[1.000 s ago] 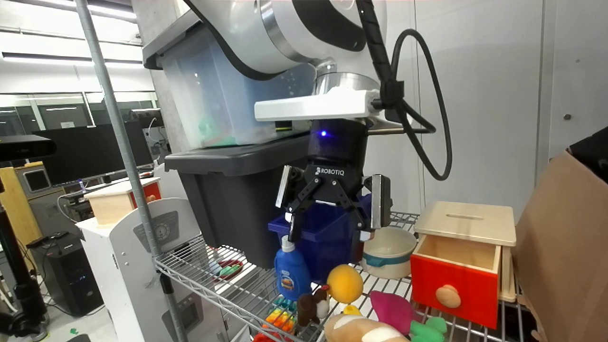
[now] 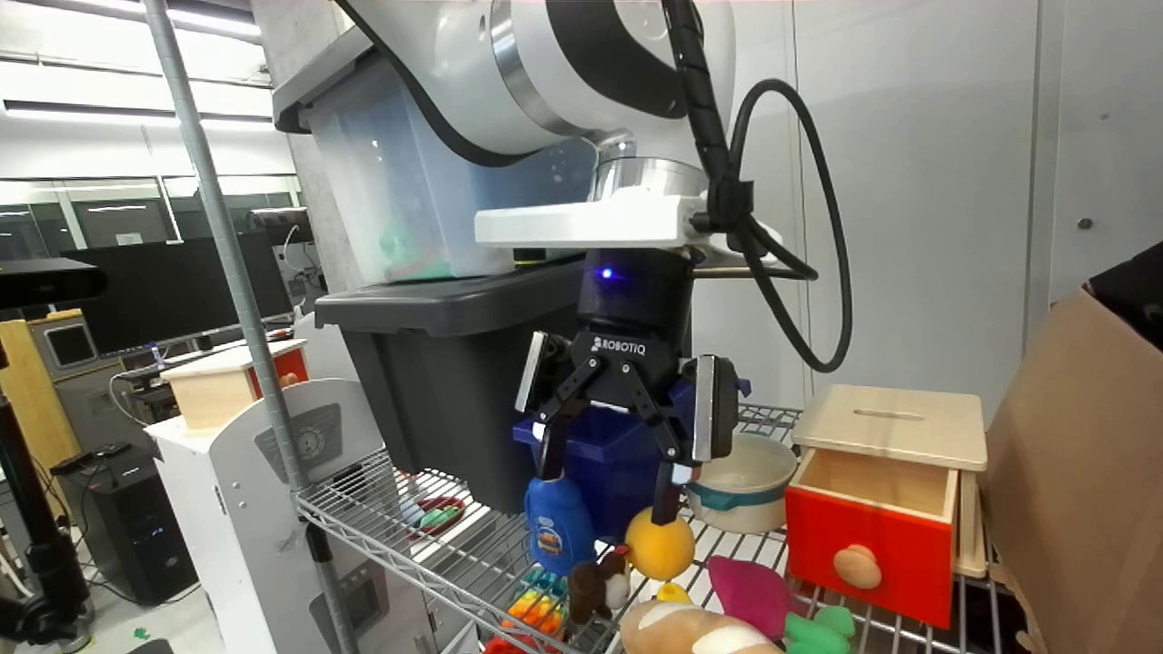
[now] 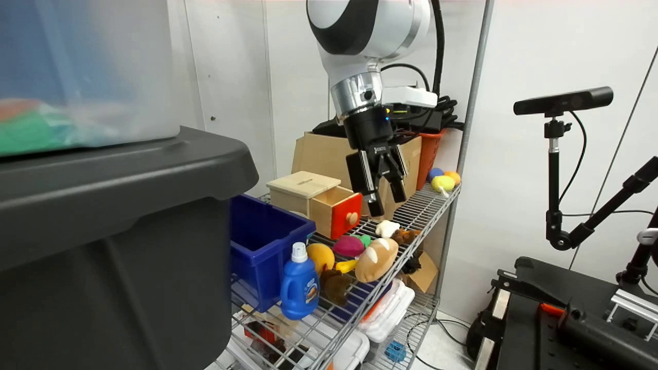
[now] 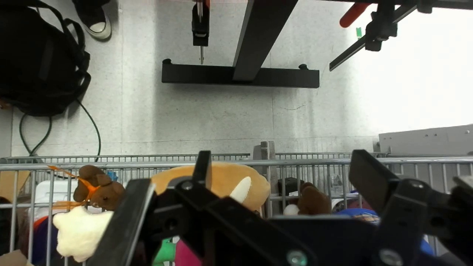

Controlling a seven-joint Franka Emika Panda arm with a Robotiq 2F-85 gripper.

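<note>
My gripper (image 2: 605,501) stands open above the wire shelf, its fingers spread wide with nothing between them. From exterior view 1, one finger overlaps the cap of a blue detergent bottle (image 2: 558,529) and the other overlaps an orange ball (image 2: 661,545). In exterior view 2 the fingertips hang in the air, well above the toys and apart from them. A plush bread loaf (image 3: 377,259) lies at the shelf's front edge. Behind it are a magenta toy (image 3: 349,246) and a green toy (image 2: 820,630). A wooden box with an open red drawer (image 2: 869,554) stands farther back.
A blue bin (image 3: 272,259) and a large black tote (image 2: 458,371) flank the bottle. A cream pot (image 2: 744,485) sits beside the drawer box. Brown cardboard (image 2: 1074,490) borders the right side. In the wrist view, a white plush (image 4: 80,232) and brown plush (image 4: 99,190) lie near the shelf rail.
My gripper has come down and slightly left in exterior view 1, its fingers still apart. The shelf objects have stayed in place.
</note>
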